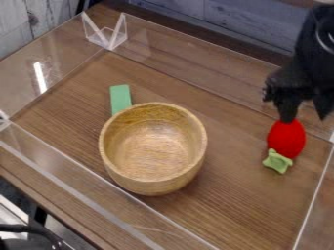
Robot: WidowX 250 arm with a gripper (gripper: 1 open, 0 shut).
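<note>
My gripper [295, 106] hangs at the right, open, its dark fingers above and just behind a red oval object [287, 139]; whether they touch it is unclear. A small light green piece [278, 162] lies just below the red object. A wide tan bowl [152, 146] sits at centre left, and a green block [120, 99] lies behind it to the left.
A clear V-shaped piece [105, 29] stands at the back left. The wooden table [196, 68] is free in the middle and at the front right. A dark object [26, 236] sits at the bottom-left corner, off the table's edge.
</note>
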